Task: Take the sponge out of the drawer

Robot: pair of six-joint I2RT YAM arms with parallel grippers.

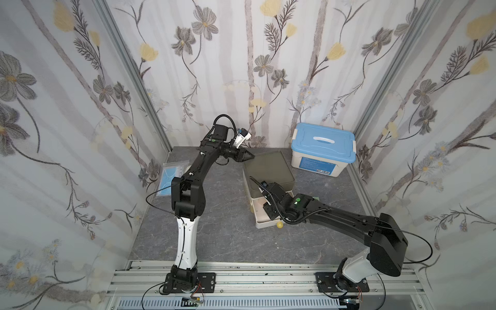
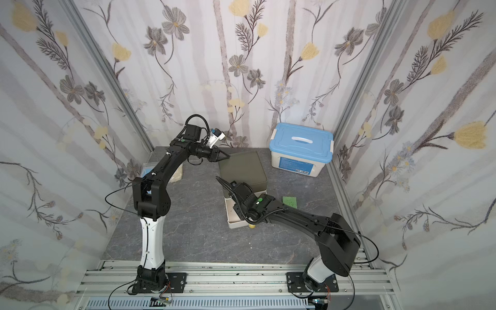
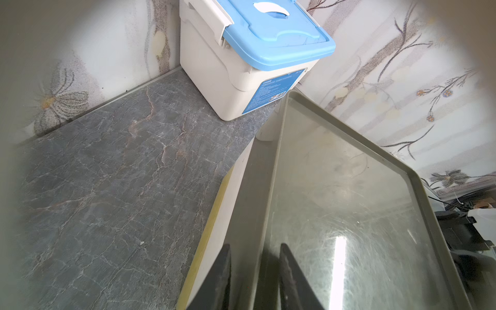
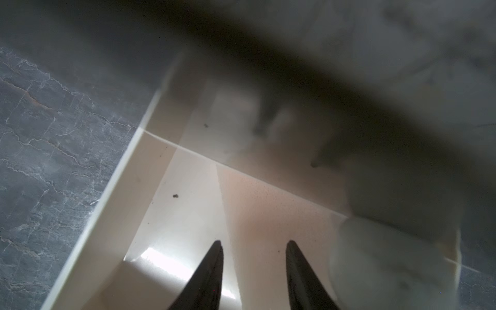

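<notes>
A green sponge point(image 2: 289, 201) lies on the table, to the right of the drawer unit point(image 1: 268, 168). The drawer point(image 1: 264, 222) stands pulled out toward the front. Its pale floor shows in the right wrist view, with a whitish rounded object point(image 4: 392, 263) at the right side; I cannot tell what that is. My right gripper is over the drawer, fingers apart and nothing between them. My left gripper is shut on the raised rim point(image 3: 273, 165) of the unit's grey-brown top.
A small yellow ball point(image 1: 279, 224) rests by the drawer's front corner. The blue-lidded box point(image 1: 323, 147) stands at the back right. A bag with something blue point(image 1: 168, 178) lies at the left. The table's front is clear.
</notes>
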